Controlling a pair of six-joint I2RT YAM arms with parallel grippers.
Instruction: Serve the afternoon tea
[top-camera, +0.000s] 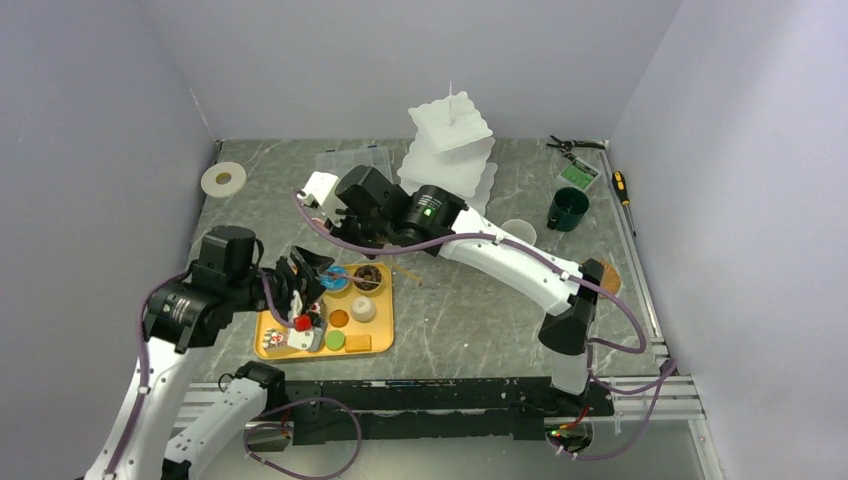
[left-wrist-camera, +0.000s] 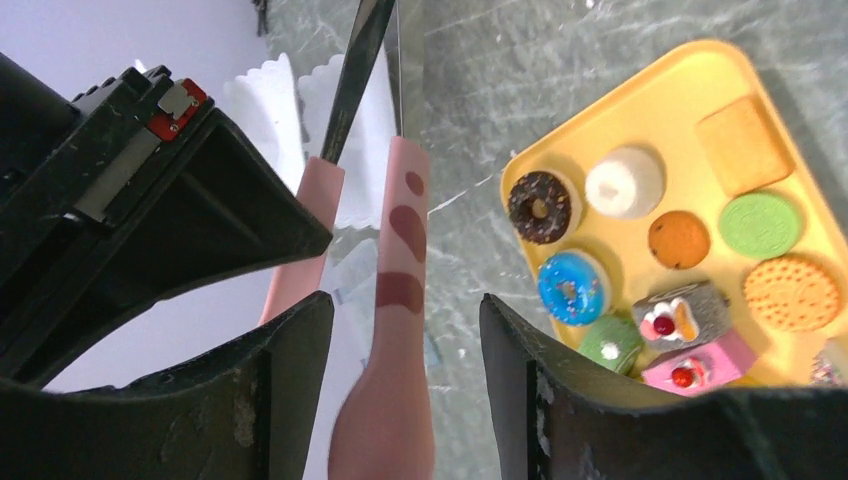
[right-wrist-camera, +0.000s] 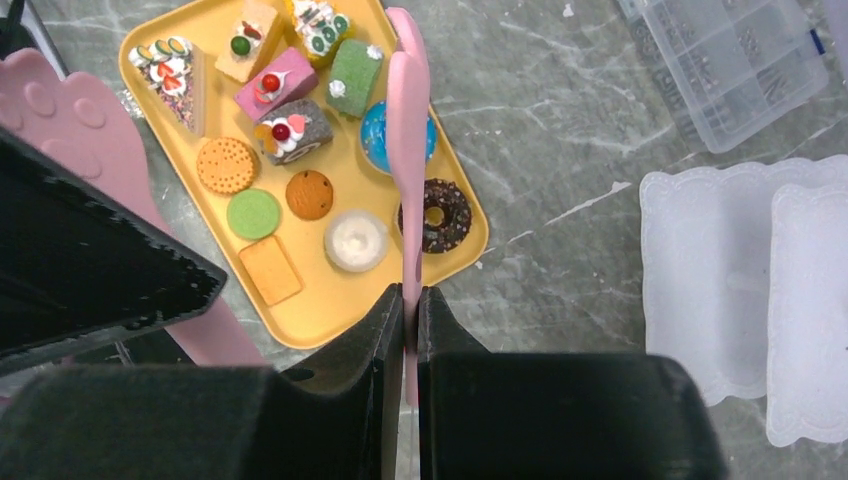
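Observation:
Above the yellow tray (top-camera: 384, 340) of toy cakes, biscuits and donuts, my two grippers are close together. My right gripper is shut on a pink utensil (right-wrist-camera: 408, 130), seen upright in the right wrist view. My left gripper is part open, with a pink piece (left-wrist-camera: 400, 280) between or just in front of its fingers; whether it grips it I cannot tell. The chocolate donut (left-wrist-camera: 540, 205) and blue donut (left-wrist-camera: 572, 288) lie in the tray beneath.
A white tiered stand (top-camera: 445, 150) and a clear box (top-camera: 355, 160) stand at the back. At right are a white cup (top-camera: 519, 228), green mug (top-camera: 568, 208), pliers and screwdriver. A tape roll (top-camera: 223, 179) lies back left.

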